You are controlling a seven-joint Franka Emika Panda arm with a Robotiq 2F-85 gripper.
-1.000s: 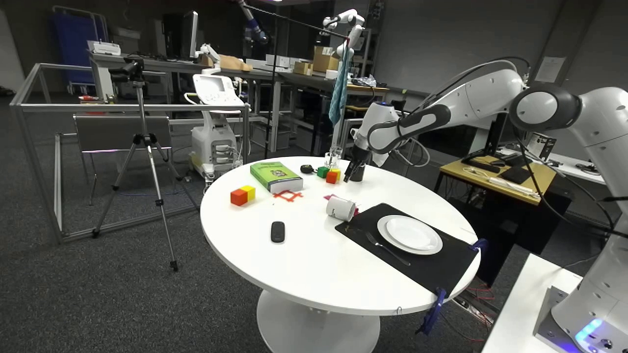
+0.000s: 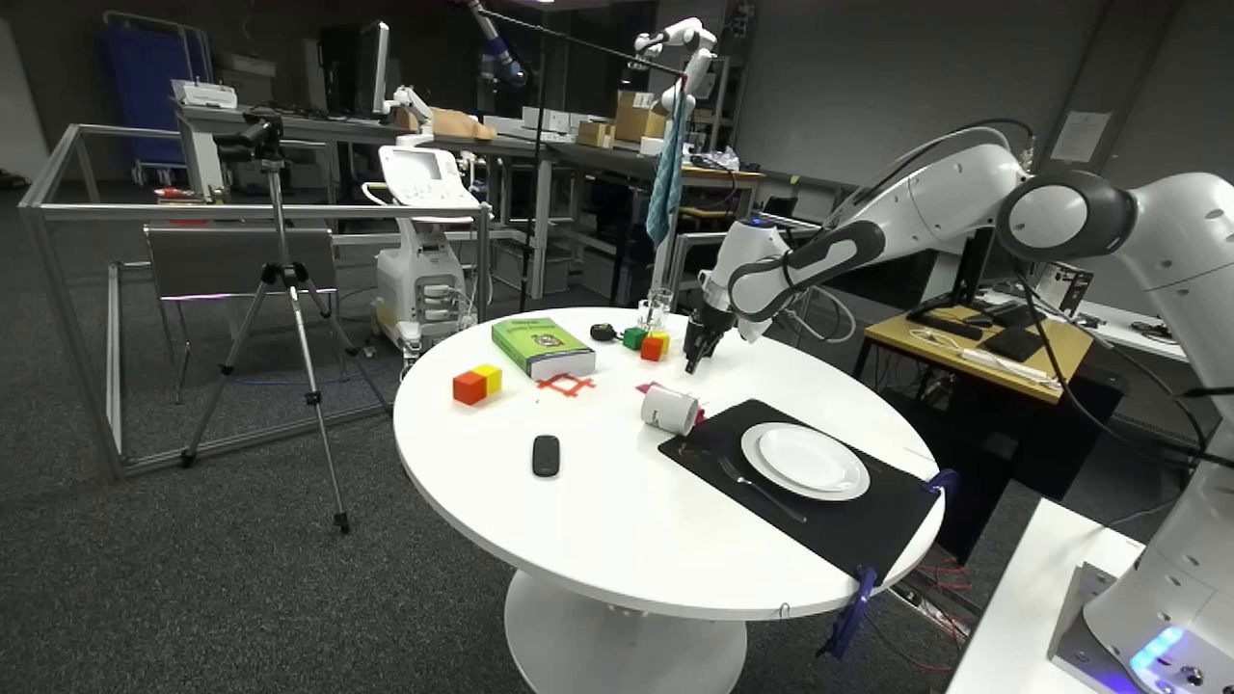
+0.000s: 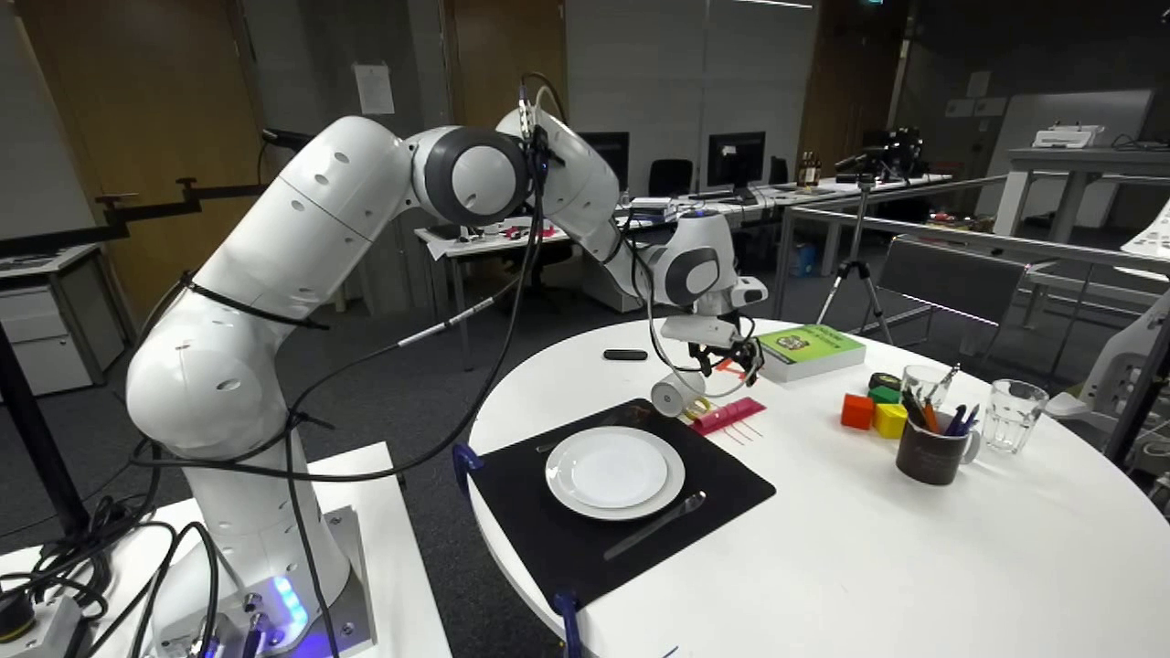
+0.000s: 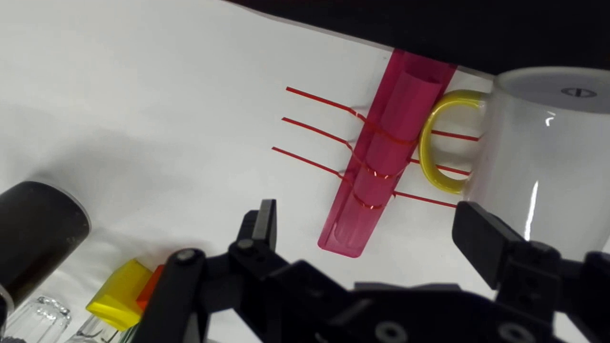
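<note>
My gripper stands open above the white table, its fingers spread wide with nothing between them. Below and between the fingers in the wrist view lies a pink rolled piece point(image 4: 394, 134) on a flat pink backing, crossed by thin red strips. Right of it a white mug point(image 4: 540, 166) lies on its side, its yellow handle against the pink piece. In exterior view 2 the pink piece point(image 3: 729, 415) and the mug point(image 3: 676, 395) sit by the placemat's edge. The gripper point(image 2: 696, 353) is at the table's far side in exterior view 1.
A black placemat point(image 3: 724, 488) carries a white plate point(image 3: 614, 468) and cutlery. Around the far side stand a dark pen-filled mug point(image 3: 929, 453), glasses point(image 3: 1015, 417), coloured cubes point(image 3: 857, 411) and a green book point(image 3: 812, 349). The table's front left is mostly clear.
My gripper has tilted to point more steeply down, its tip shifting slightly right and lower in exterior view 1. The objects on the table look unmoved.
</note>
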